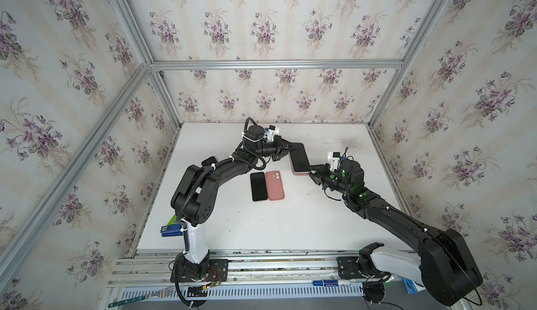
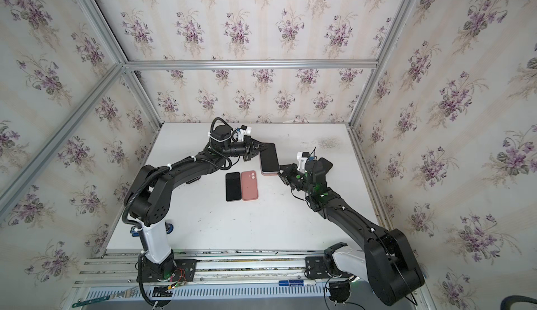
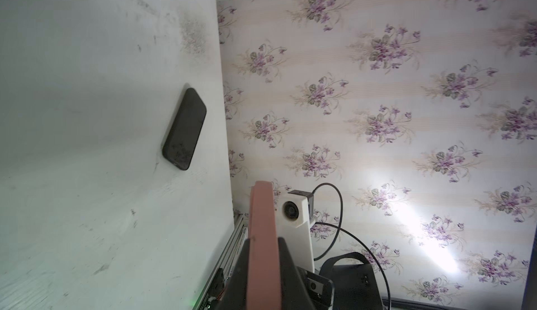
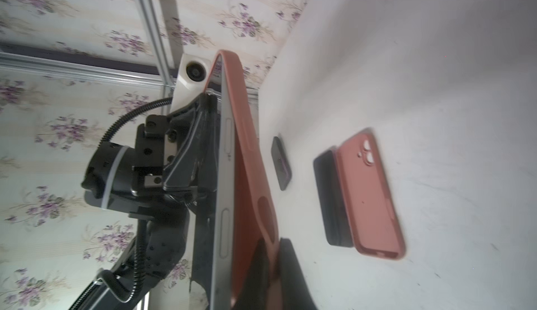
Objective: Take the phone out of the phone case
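Observation:
A phone with a dark screen and silver edge sits in a pink case, held just over the table. My left gripper is shut on the phone and case at their upper left. My right gripper is shut at the lower right corner; in the right wrist view its fingertips are on the pink case's edge, and the phone's edge shows beside a gap in the case.
An empty pink case lies next to a dark phone on the white table. Other dark phones lie at the far left and back right. The front middle is clear.

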